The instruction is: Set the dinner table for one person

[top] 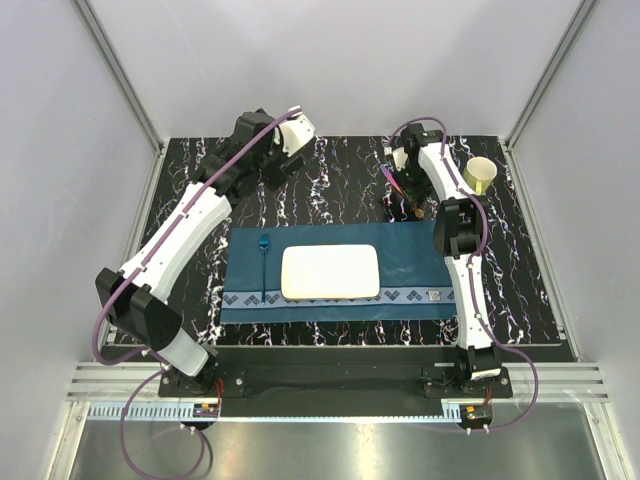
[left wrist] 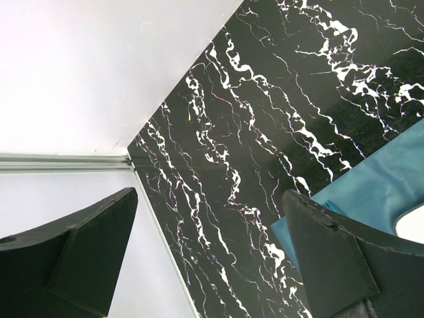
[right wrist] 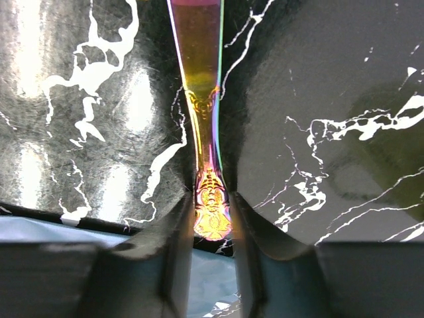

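A blue placemat [top: 410, 270] holds a white rectangular plate [top: 329, 271] with a blue fork [top: 264, 270] to its left. Behind the mat at the right lies an iridescent knife [right wrist: 202, 119], its ornate handle end between the fingertips of my right gripper, which is low over it; whether they press on it is unclear. A pale yellow cup [top: 479, 174] stands at the back right. My left gripper is open, raised over the back left of the table, with nothing between its fingers.
White walls bound the black marbled table [top: 330, 180] at the back and sides. The back middle is clear. The right arm stretches over the right part of the mat.
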